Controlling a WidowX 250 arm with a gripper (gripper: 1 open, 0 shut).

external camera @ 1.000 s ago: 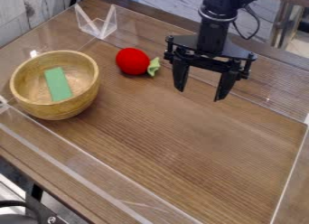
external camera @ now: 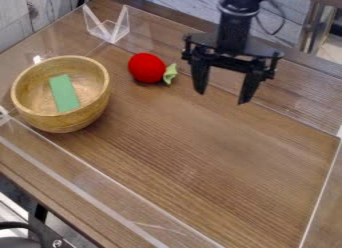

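The black gripper [external camera: 230, 74] hangs over the back middle of the wooden table, its two fingers spread open with nothing visible between them. To its left lies a red object with a green top [external camera: 147, 67], like a toy vegetable. A wooden bowl [external camera: 87, 110] at the left holds a green rectangular block [external camera: 64, 94].
A clear wire or plastic holder [external camera: 107, 24] stands at the back left. The front and right of the table [external camera: 214, 182] are bare. A dark round piece [external camera: 20, 235] shows at the bottom left corner.
The gripper has shifted very slightly, mostly upward. The objects on the table have not moved.
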